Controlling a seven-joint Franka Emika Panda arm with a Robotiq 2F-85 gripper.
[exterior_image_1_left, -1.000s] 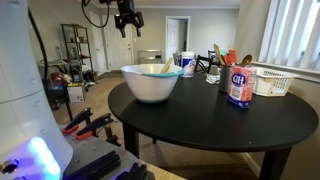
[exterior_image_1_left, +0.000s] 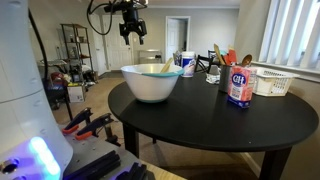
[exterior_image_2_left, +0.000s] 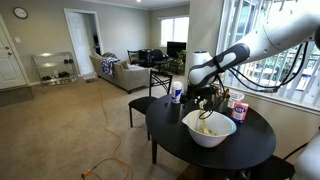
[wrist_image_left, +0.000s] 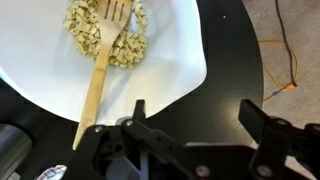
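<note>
A large white bowl (exterior_image_1_left: 150, 87) with a teal base stands near the table's left edge in exterior view 1. Tan flakes or oat-like pieces (wrist_image_left: 128, 48) lie in it in the wrist view. A slotted wooden spatula (wrist_image_left: 97, 85) rests across those pieces, its handle reaching over the bowl's rim. My gripper is open with nothing between its fingers; below the gap show the bowl's edge and dark table. In exterior view 1, the gripper (exterior_image_1_left: 134, 40) hangs above the bowl, clear of it.
On the dark round table (exterior_image_1_left: 220, 125) stand a red-and-blue container (exterior_image_1_left: 240, 87), a holder of utensils (exterior_image_1_left: 227, 72), a white basket (exterior_image_1_left: 272, 82) and a blue-and-white tub (exterior_image_1_left: 188, 64). The table's front right is clear. A chair (exterior_image_2_left: 143, 103) stands beside the table.
My gripper has shifted a little to the right and lower in exterior view 1. The bowl and the other table items stay where they were.
</note>
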